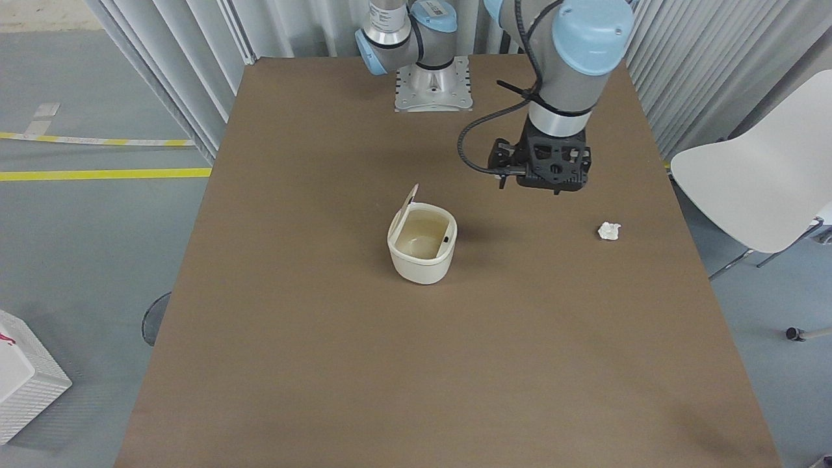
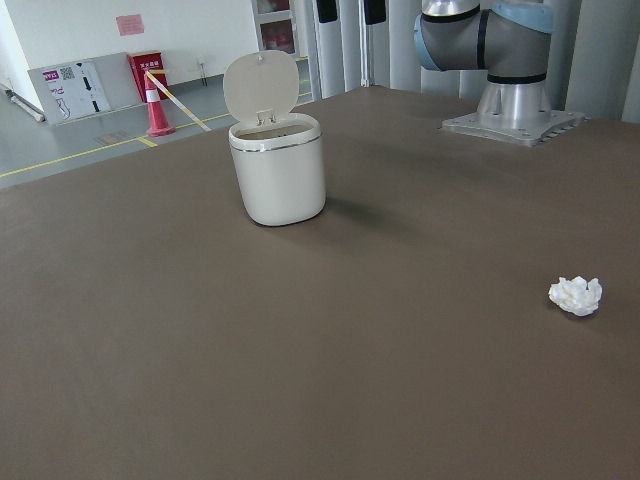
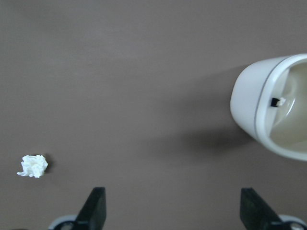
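Note:
A small white bin (image 1: pixel 421 265) with its lid raised stands on the brown table, also seen as a white bin (image 2: pixel 277 185) in the left view and at the right of the wrist view (image 3: pixel 252 96). A crumpled white paper (image 1: pixel 609 231) lies to the bin's right. My gripper hangs above the table behind and between them, its black fingers wide apart with nothing between them.
The arm's metal base (image 1: pixel 433 90) sits at the back edge of the table (image 1: pixel 327 351). A white chair (image 1: pixel 756 171) stands off the right edge. The front of the table is clear.

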